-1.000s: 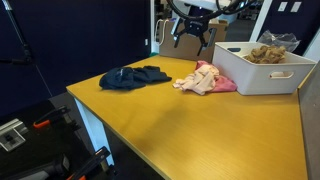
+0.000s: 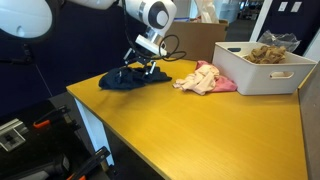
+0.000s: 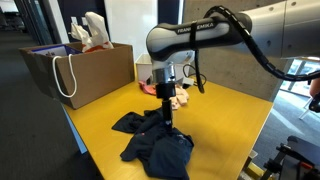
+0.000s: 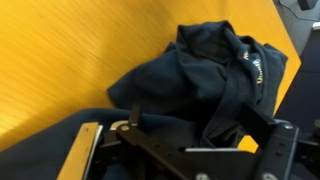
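Note:
A dark navy cloth [image 2: 115, 80] lies crumpled on the far left of the yellow table; exterior view 2 shows the same cloth [image 3: 170, 155] spread in folds. My gripper [image 2: 140, 67] points down just over this cloth, its fingers apart. In the wrist view the fingers [image 4: 80, 150] stand wide at the lower edge, with dark fabric beneath them and no hold on it visible. Whether the fingertips touch the fabric I cannot tell. A pale pink cloth [image 2: 203, 80] rests in a heap to the right of the dark one.
Beyond the pink heap is a white bin [image 2: 262, 75] holding brownish contents. A cardboard box [image 3: 85, 75] with white items on top stands beside the table [image 2: 190, 130], whose front half is bare.
From high near the pink cloth, my gripper has travelled left and down to the dark cloth. Both cloths look unmoved, and the fingers are still apart.

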